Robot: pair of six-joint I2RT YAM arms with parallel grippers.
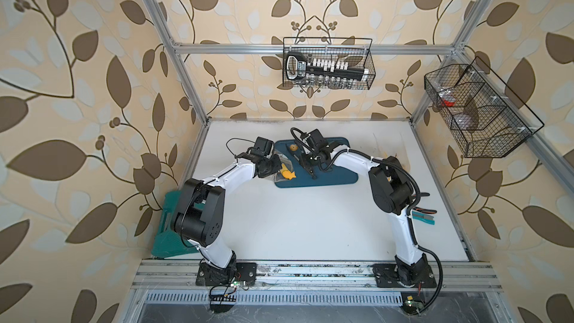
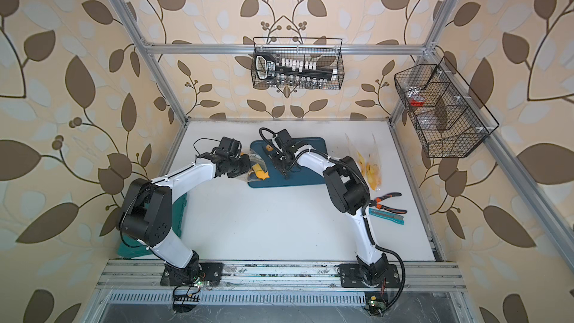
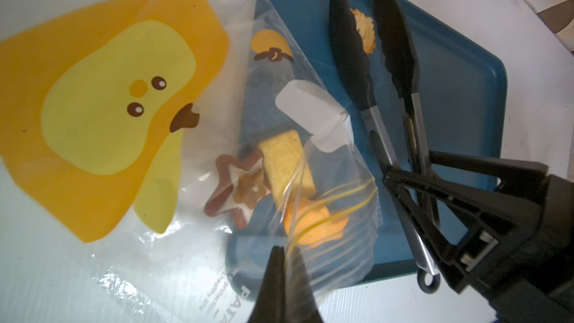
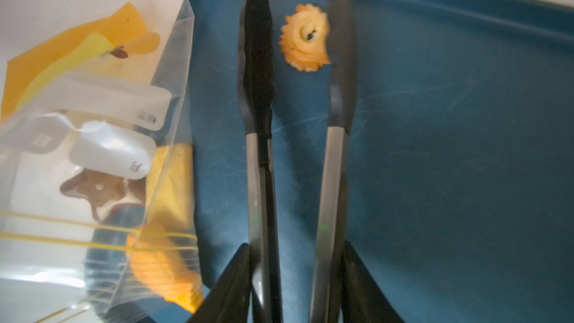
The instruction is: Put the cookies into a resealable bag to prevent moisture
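The clear resealable bag (image 3: 185, 203), printed with a yellow-orange bird, overlaps the left part of the blue tray (image 3: 466, 83). My left gripper is shut on the bag's film near its mouth. Through the plastic show a star-shaped cookie (image 3: 239, 188), a yellow block (image 3: 288, 161) and an orange piece (image 3: 314, 221). My right gripper holds black-tipped metal tongs (image 4: 257, 197), both arms between its fingers. A round ridged cookie (image 4: 303, 39) lies on the tray between the tong tips. The right tip covers its edge; firm contact cannot be told.
Pliers (image 2: 388, 202) and a teal cutter (image 2: 387, 216) lie at the table's right, below another clear bag (image 2: 370, 167). A green container (image 1: 170, 227) stands at the left edge. The table's front middle is clear. Wire baskets (image 1: 329, 71) hang at the walls.
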